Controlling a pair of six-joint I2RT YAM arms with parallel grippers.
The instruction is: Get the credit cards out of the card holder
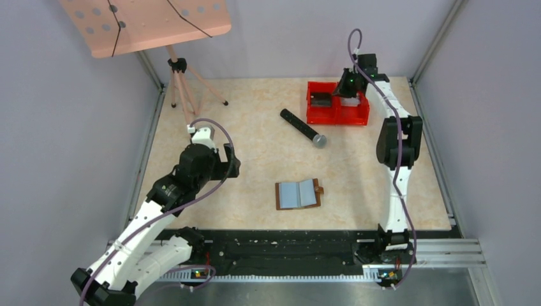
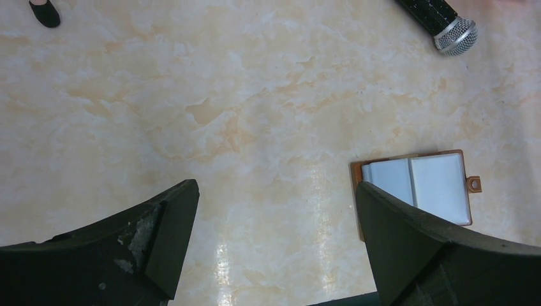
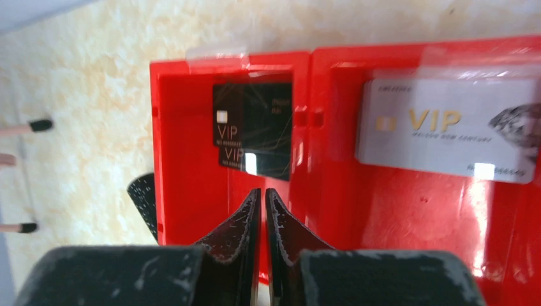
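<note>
The open card holder, brown with pale blue-white insides, lies flat at the front middle of the table; whether those insides are cards or lining is unclear. Overlapping black VIP cards rest in the red box's left compartment, and a stack of silver VIP cards in its right one. Over the box is my right gripper, its fingertips a narrow gap apart with nothing between them. My left gripper stands wide open and empty over bare table, left of the holder.
The two-compartment red box stands at the back right. A black microphone lies left of it. A pink tripod stand occupies the back left. The middle of the table is clear.
</note>
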